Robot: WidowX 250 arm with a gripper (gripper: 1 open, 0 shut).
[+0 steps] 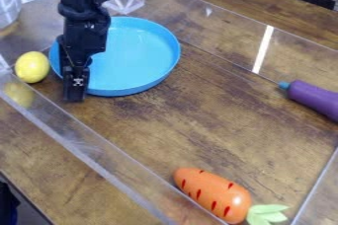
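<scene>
My black gripper (75, 79) is low at the left rim of a blue plate (138, 51), its fingers open and pointing down. A yellow lemon (32, 66) lies just left of the fingers, outside the plate. Whether anything touches the fingertips is hard to tell.
A toy carrot (211, 192) lies at the front right and a purple eggplant (314, 99) at the right. The wooden surface (211, 120) between them is clear. A clear plastic wall crosses the front left.
</scene>
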